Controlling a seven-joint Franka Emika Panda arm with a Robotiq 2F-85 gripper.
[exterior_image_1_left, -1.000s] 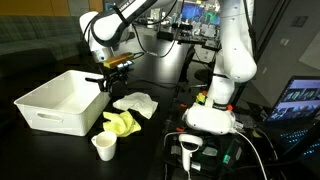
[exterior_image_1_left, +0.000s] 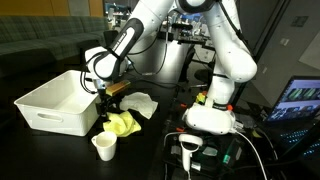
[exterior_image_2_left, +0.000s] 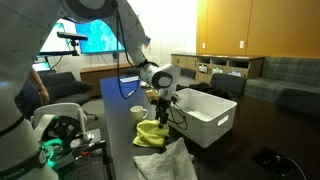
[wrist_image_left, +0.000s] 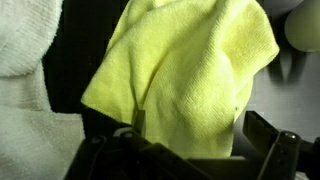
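A yellow cloth (exterior_image_1_left: 122, 124) lies crumpled on the dark table, in front of the white box. In the wrist view the yellow cloth (wrist_image_left: 195, 75) fills the middle, running down between the fingers. My gripper is open just above it, with a finger (wrist_image_left: 262, 130) at its right; whether the fingertips touch the cloth cannot be told. In exterior view 2 the gripper (exterior_image_2_left: 160, 119) hangs low over the cloth (exterior_image_2_left: 151, 132). A white cloth (exterior_image_1_left: 139, 104) lies in loose folds beside the yellow one, apart from it.
An empty-looking white box (exterior_image_1_left: 62, 105) stands behind the yellow cloth, close to the arm. A white mug (exterior_image_1_left: 104, 146) sits near the front of the table. Bare table lies to the right of the mug.
My arm has come down from above the box's right edge, until the gripper is low at the yellow cloth. The cloths, box and mug look unmoved.
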